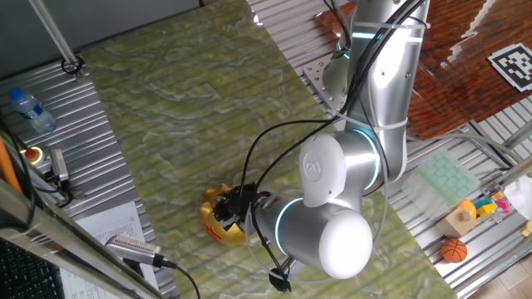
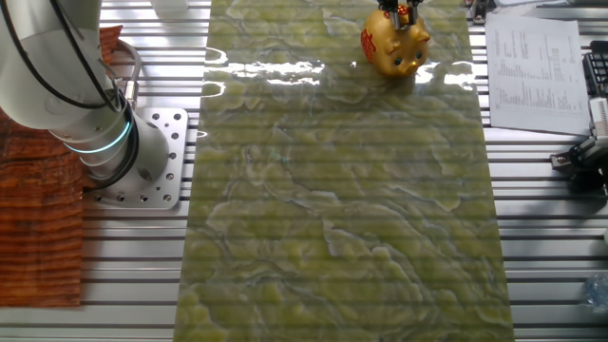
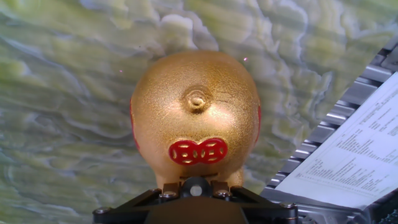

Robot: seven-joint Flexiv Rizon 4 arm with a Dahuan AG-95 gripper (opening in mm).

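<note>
A golden piggy bank with red markings stands on the green marbled mat, near the far edge in exterior view 2. My gripper is right at its top, two dark fingertips showing a small gap with red and gold behind. The wrist view has the round golden body of the bank in its middle, with a small knob and a red double-coin mark; the gripper is at the bottom edge. Whether the fingers grip the bank or just stand beside it is not clear. In exterior view 1 the wrist partly covers the bank.
Printed paper lies beside the mat, close to the bank's side. A water bottle stands past the mat's left edge in exterior view 1. Toys, including a small basketball, lie at the right. Most of the mat is bare.
</note>
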